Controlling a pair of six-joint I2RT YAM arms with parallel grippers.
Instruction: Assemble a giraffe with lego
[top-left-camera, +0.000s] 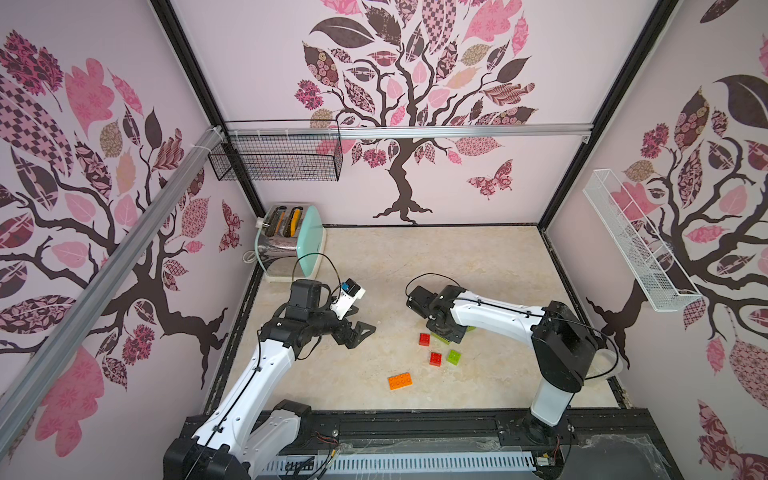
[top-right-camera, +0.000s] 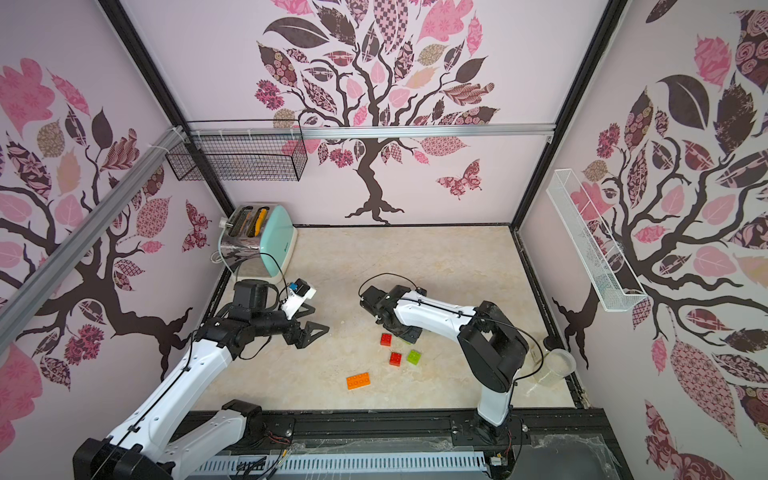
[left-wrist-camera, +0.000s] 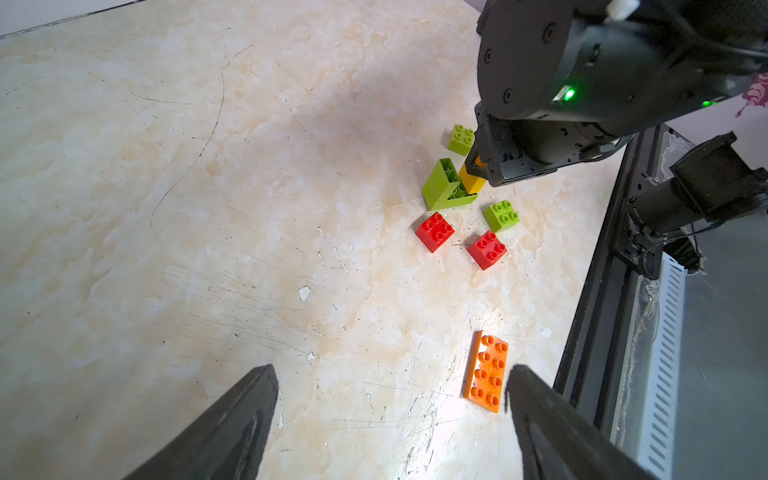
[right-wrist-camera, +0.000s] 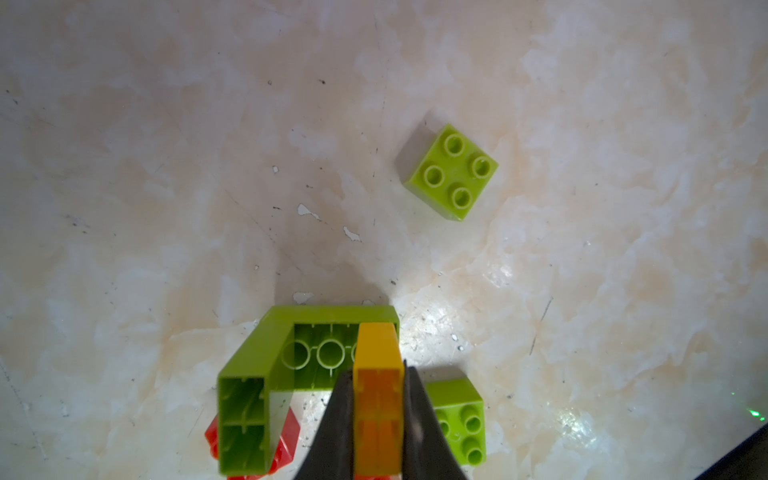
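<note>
In the right wrist view, my right gripper is shut on a yellow-orange brick (right-wrist-camera: 377, 345), held over the right end of a green L-shaped lego piece (right-wrist-camera: 272, 340). Whether the brick touches that piece cannot be told. One green 2x2 brick (right-wrist-camera: 453, 172) lies apart from it; another green brick (right-wrist-camera: 456, 420) is near the gripper. The left wrist view shows two red bricks (left-wrist-camera: 435, 231) beside the L-shaped piece and an orange 2x4 brick (left-wrist-camera: 487, 371) towards the front edge. My left gripper stands open above bare table, nothing between its fingers.
A toaster (top-left-camera: 292, 240) stands at the back left of the table. The back and middle-left of the table surface are otherwise free. The right arm (top-left-camera: 512, 320) reaches across the right side, over the bricks.
</note>
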